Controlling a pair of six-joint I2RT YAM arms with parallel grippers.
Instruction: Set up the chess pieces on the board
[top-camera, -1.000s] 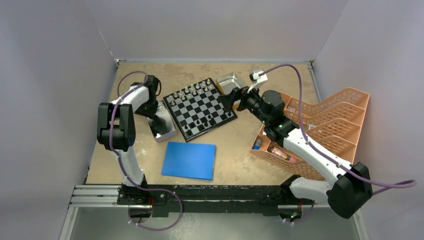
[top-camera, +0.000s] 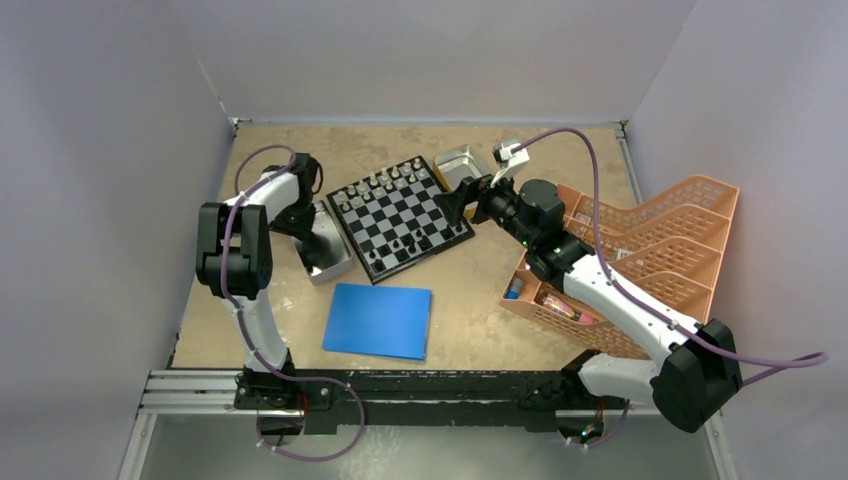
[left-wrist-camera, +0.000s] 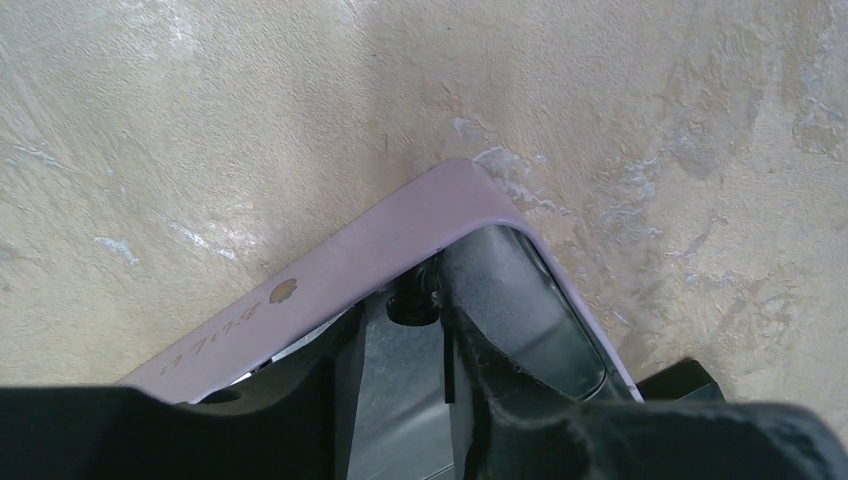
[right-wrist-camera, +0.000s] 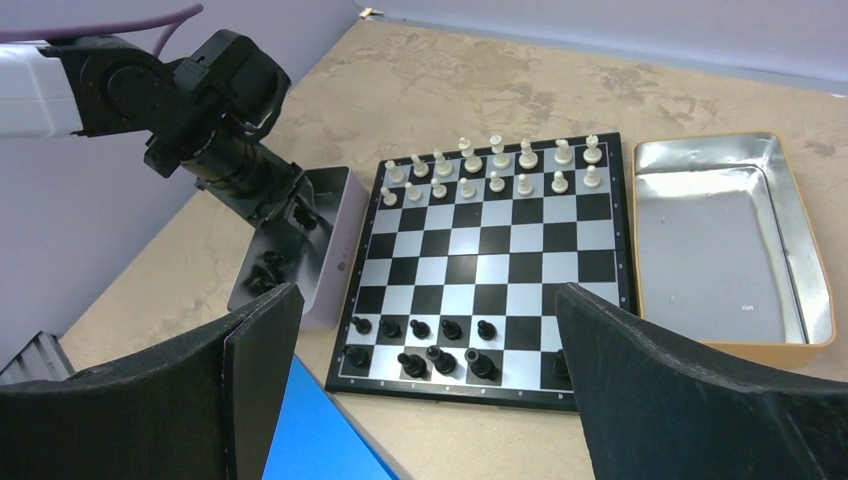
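Note:
My left gripper is over the grey bin (left-wrist-camera: 450, 185), its fingers part open either side of a black chess piece (left-wrist-camera: 413, 310) lying in the bin's corner. More black pieces lie in that bin (right-wrist-camera: 335, 265) in the right wrist view. The chessboard (top-camera: 400, 215) holds white pieces (right-wrist-camera: 527, 160) in two rows along the far side and black pieces (right-wrist-camera: 480, 365) on the near side, with some squares there empty. My right gripper (top-camera: 460, 195) hangs above the board's right end, its fingers open and empty.
An empty metal tray (right-wrist-camera: 725, 240) sits right of the board. A blue folder (top-camera: 376, 320) lies in front. An orange organiser (top-camera: 660, 260) with small items stands at the right. The front middle table is mostly clear.
The left arm has shifted very slightly at the bin. The right arm is almost still, its cable moved a little.

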